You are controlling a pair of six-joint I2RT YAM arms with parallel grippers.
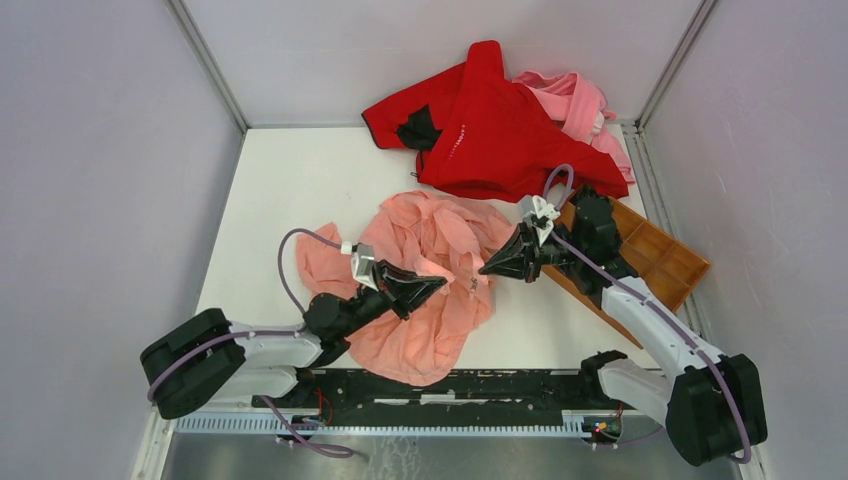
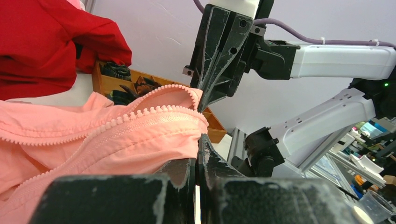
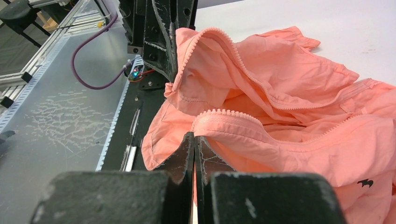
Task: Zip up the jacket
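The salmon-pink jacket [image 1: 410, 345] lies crumpled on the table, its two toothed zipper edges raised in the middle. My left gripper [image 1: 441, 285] is shut on the corner of one edge; in the left wrist view that zipper edge [image 2: 154, 112] runs to the fingertips. Across a small gap, my right gripper [image 1: 482, 270] is shut on the corner of the opposite edge. The right wrist view shows this zipper edge [image 3: 229, 114] ending at its fingertips, with the other edge held beyond it. The two held corners are apart, and I cannot make out a slider.
A red jacket [image 1: 490, 140] and a pink garment [image 1: 575, 100] lie piled at the back. The wooden tray [image 1: 660, 260] stands at the right, under the right arm. The white table is bare at the far left and front right.
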